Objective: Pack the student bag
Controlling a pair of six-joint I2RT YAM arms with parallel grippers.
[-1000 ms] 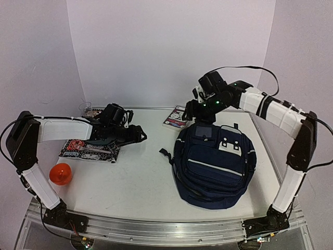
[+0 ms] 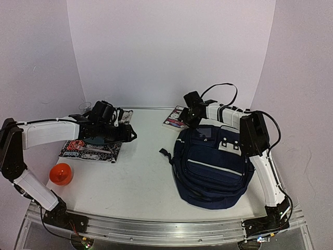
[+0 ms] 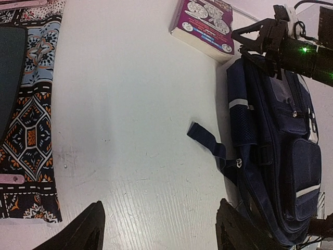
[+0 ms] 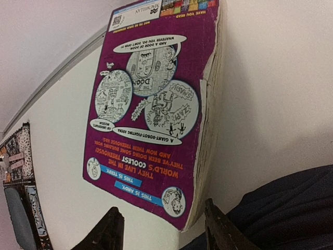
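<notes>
A navy backpack [image 2: 216, 166] lies on the right half of the table, its strap [image 3: 208, 140] trailing to the left. Just past its top edge lies a thick purple book [image 4: 148, 104], back cover up, flat on the table. My right gripper stands open at the book's near end, one finger close to the pages' edge; whether it touches I cannot tell. Over the left side, my left gripper is open above bare table, with nothing between its fingers. The backpack's top is partly covered by the right arm in the top view.
A patterned cloth [image 2: 88, 151] with a dark flat item [image 3: 11, 73] on it spreads at the left. An orange bowl [image 2: 61, 174] sits near the left front. Free table lies between cloth and backpack.
My right gripper has come down and slightly left to the book, its arm swinging inward over the backpack's right side. The left arm has drawn back a little to the left.
</notes>
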